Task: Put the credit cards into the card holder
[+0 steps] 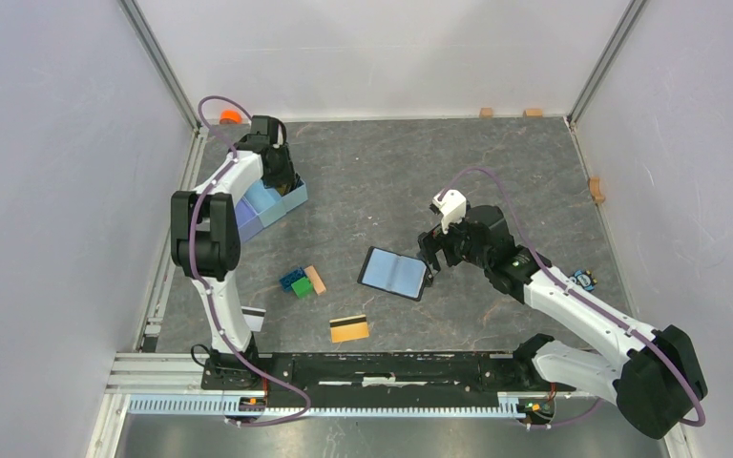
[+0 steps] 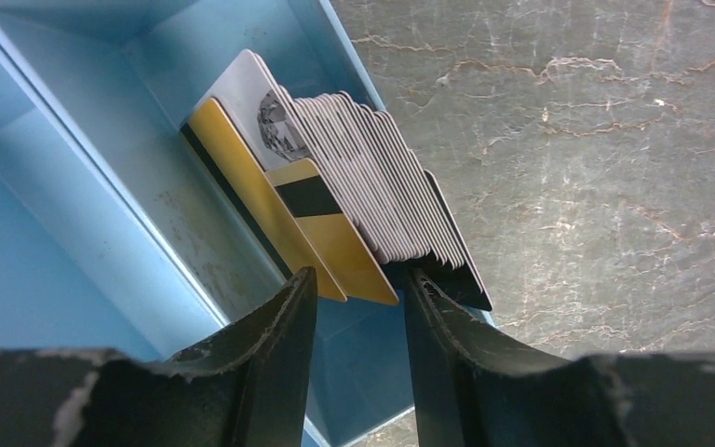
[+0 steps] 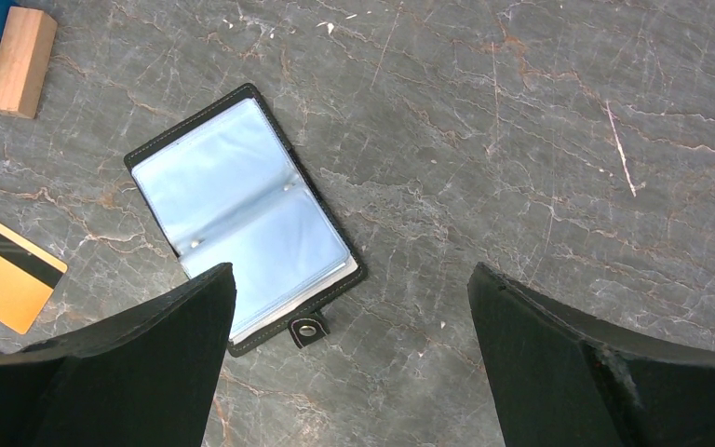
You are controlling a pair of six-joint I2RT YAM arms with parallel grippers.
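Fingers spread, my left gripper is at the lower ends of cards leaning in a blue bin (image 2: 84,158). Two gold cards there, an outer gold card (image 2: 251,186) and an inner gold card (image 2: 335,237), have their lower corners in the gap between the fingertips. Behind them leans a dense row of white-edged cards (image 2: 372,177). The card holder (image 3: 242,186), black-edged with clear pockets, lies open on the table. My right gripper hovers open near its snap-tab end, empty. Another gold card (image 1: 349,329) with a black stripe lies flat near the front edge.
A white card (image 1: 253,319) with a dark stripe lies partly behind the left arm's base. Blue and green blocks (image 1: 302,286) and a wooden block (image 3: 21,63) sit left of the holder. The table's back middle is bare.
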